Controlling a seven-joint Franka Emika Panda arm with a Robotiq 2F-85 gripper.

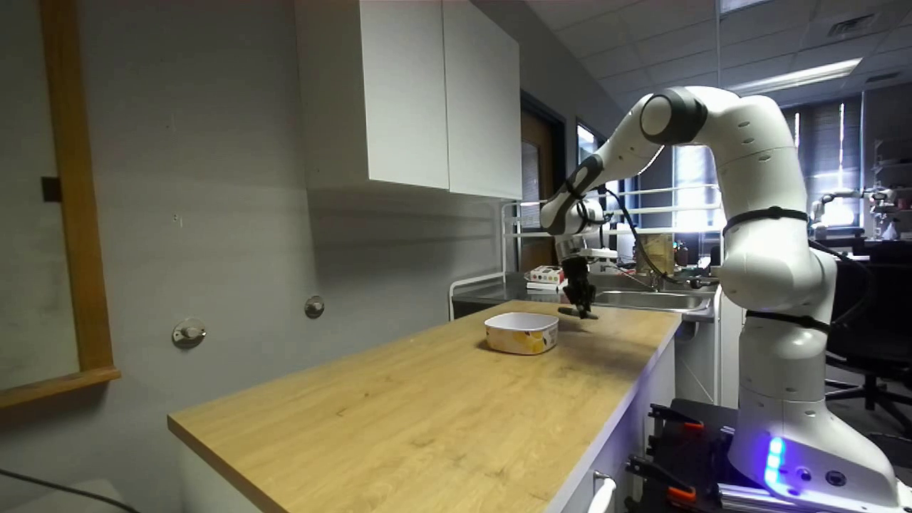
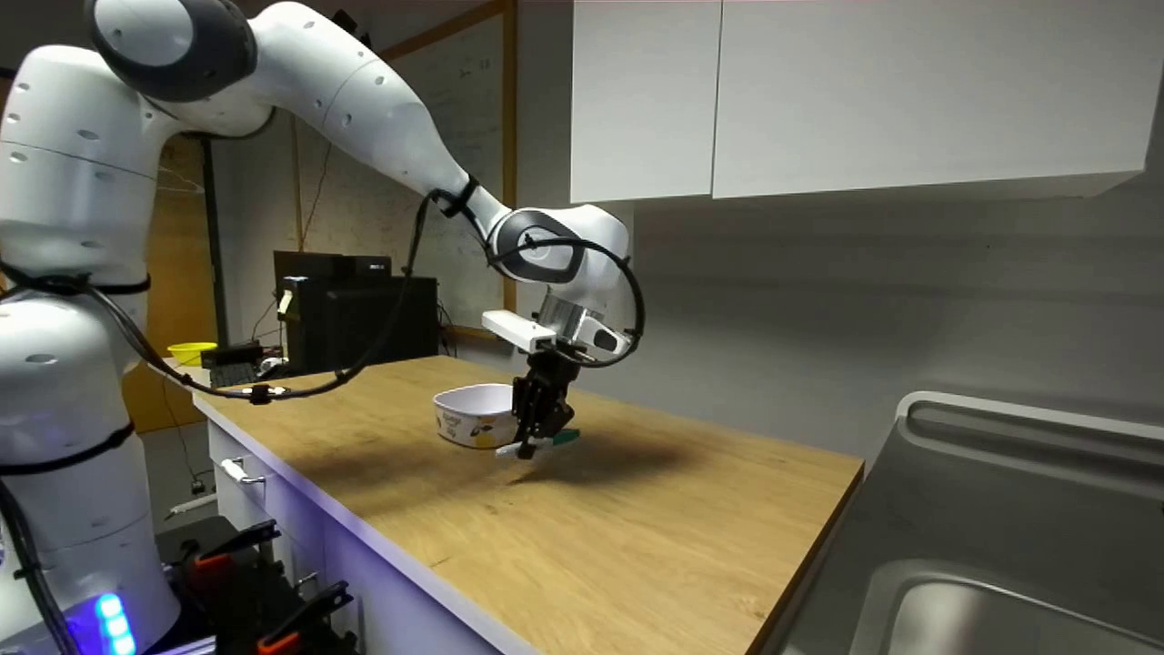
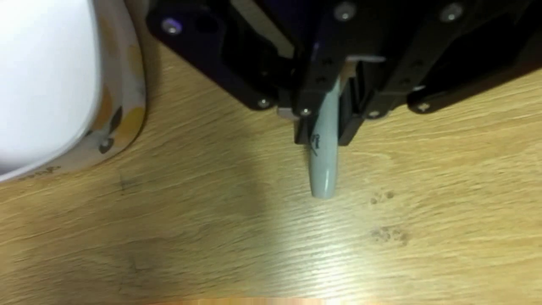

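Note:
In the wrist view a grey marker lies lengthwise between the black fingers of my gripper, which is shut on it. Exterior view 2 shows the gripper above the countertop, the marker's pale end sticking out one side and a green part out the other. Close beside it stands a white bowl with a yellow and orange pattern. That bowl fills the left of the wrist view, and its visible inside is plain white. Exterior view 1 has the gripper just past the bowl.
Most of the wooden countertop is bare. A metal sink lies beyond its far end. White cupboards hang over the wall side. A black cable loops along the arm.

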